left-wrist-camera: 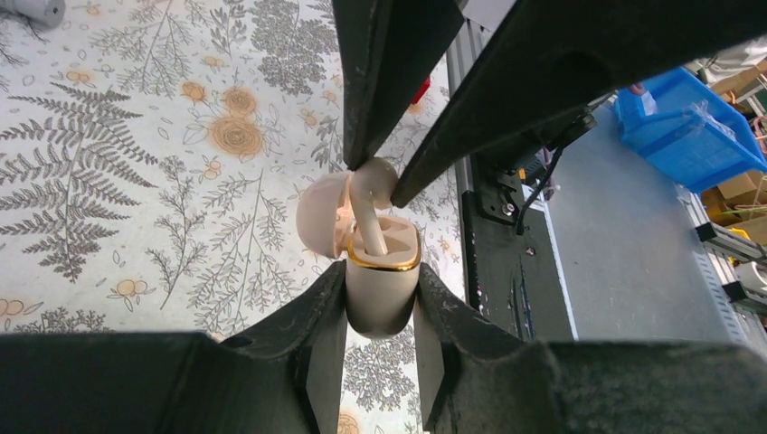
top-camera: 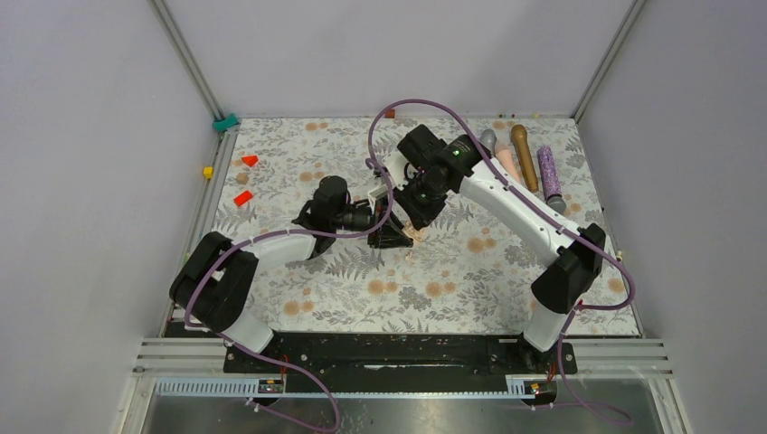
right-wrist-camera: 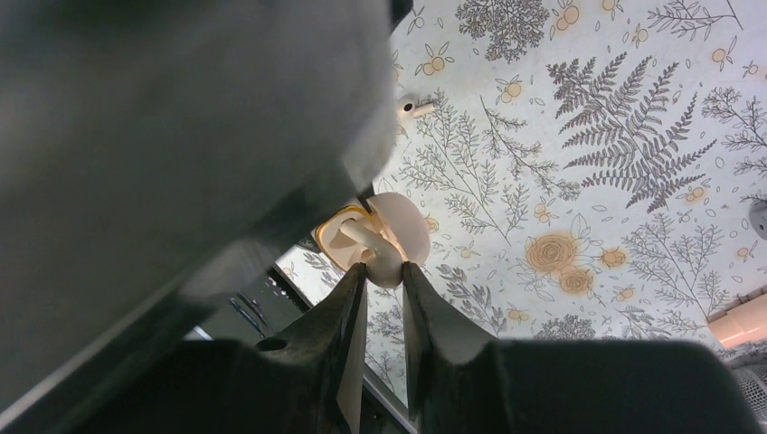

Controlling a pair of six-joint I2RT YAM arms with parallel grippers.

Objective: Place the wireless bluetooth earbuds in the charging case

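The pale charging case (left-wrist-camera: pixel 380 294), lid (left-wrist-camera: pixel 321 217) flipped open, is held upright in my left gripper, shut on its body. A white earbud (left-wrist-camera: pixel 369 217) stands stem-down in the case, its head above the opening, pinched by my right gripper. A second earbud (right-wrist-camera: pixel 411 108) lies on the floral mat beyond the case in the right wrist view. From above, both grippers meet near the middle of the table, the case mostly hidden under them.
Tools and cylinders (top-camera: pixel 547 172) lie along the back right of the mat. Small red pieces (top-camera: pixel 242 197) lie at the left. The front middle of the mat is clear.
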